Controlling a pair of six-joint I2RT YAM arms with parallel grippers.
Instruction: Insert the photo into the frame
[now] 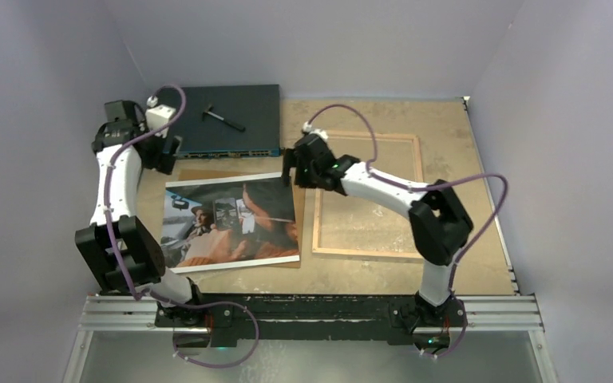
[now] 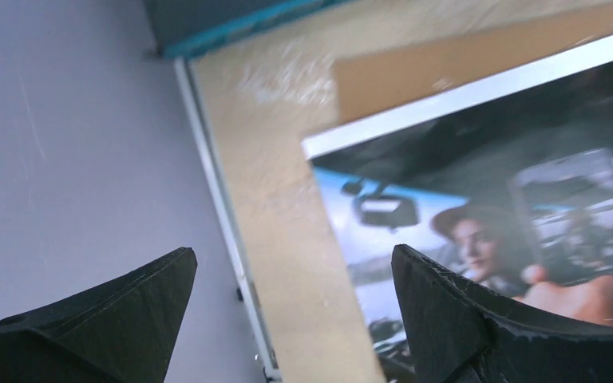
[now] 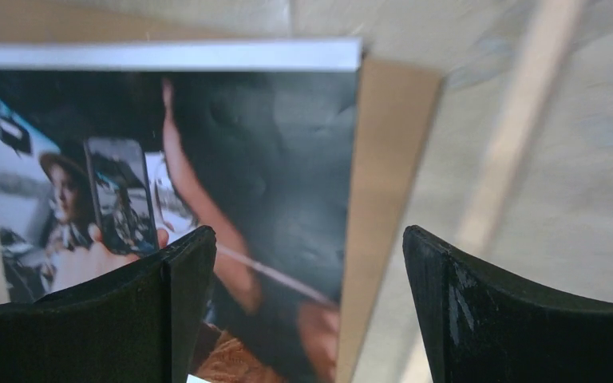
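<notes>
The photo point(image 1: 227, 223), white-edged at top and bottom, lies flat on the left half of the table. Under it a brown board point(image 1: 298, 215) shows along its top and right edges. To the right lies the empty wooden frame point(image 1: 367, 253), flat on the table. My left gripper point(image 1: 169, 156) is open above the table near the photo's far left corner; its fingers point(image 2: 447, 311) hold nothing. Over the photo's far right corner, between photo and wooden frame, my right gripper point(image 1: 293, 174) hangs open, with empty space between its fingers.
A dark box point(image 1: 247, 100) with a hammer point(image 1: 225, 119) on top stands at the back left, behind the photo. Grey walls close in the back and both sides. Bare table point(image 1: 447, 144) is free right of the wooden frame.
</notes>
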